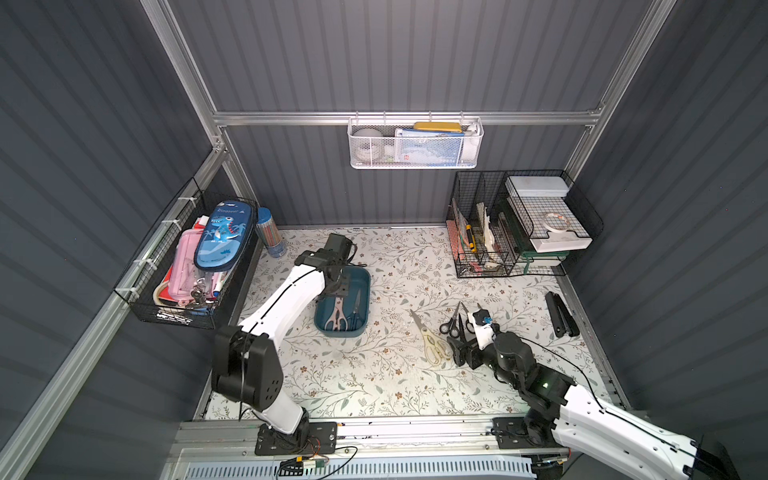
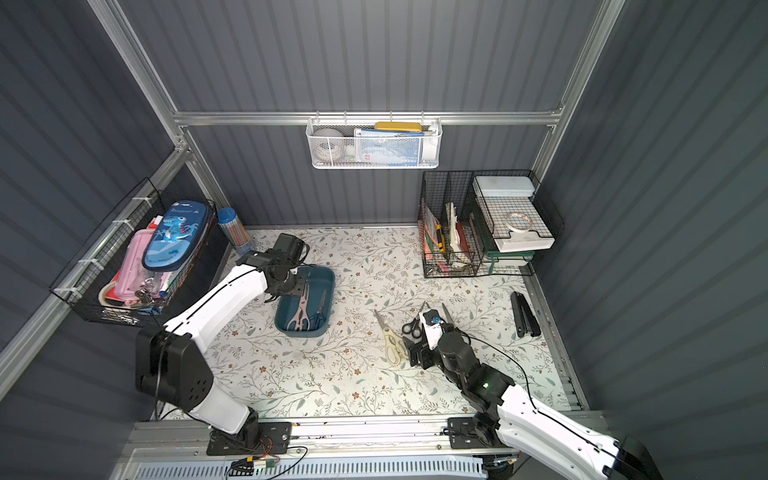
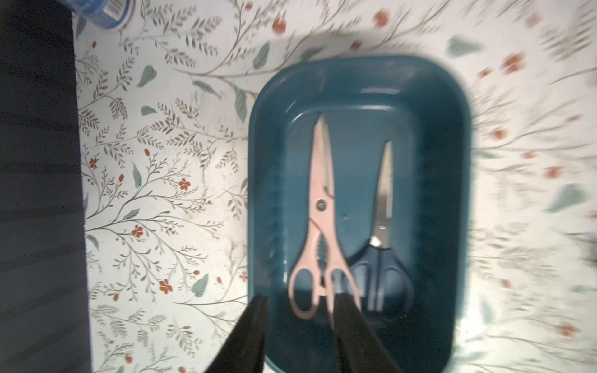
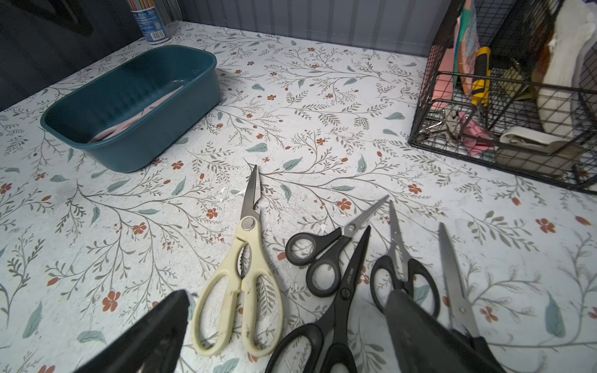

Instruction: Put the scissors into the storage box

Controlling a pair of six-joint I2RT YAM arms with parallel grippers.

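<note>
In the teal box [image 3: 261, 186] lie pink scissors [image 3: 322, 180] and dark-blue scissors [image 3: 382, 211]. My left gripper is above the box, its fingers blurred and apart, nothing visibly between them. Cream scissors [image 4: 248, 248] and several black-handled scissors [image 4: 339, 310] lie on the table to the right of the box. My right gripper is open low over these scissors, its fingertips apart on either side of them.
A black wire basket [image 1: 480, 264] stands back right, a black stapler [image 1: 560, 314] at the right edge. A loaded basket [image 1: 160, 308] is at the left, with a canister [image 1: 270, 236] of coloured pencils beside it. The back middle table is clear.
</note>
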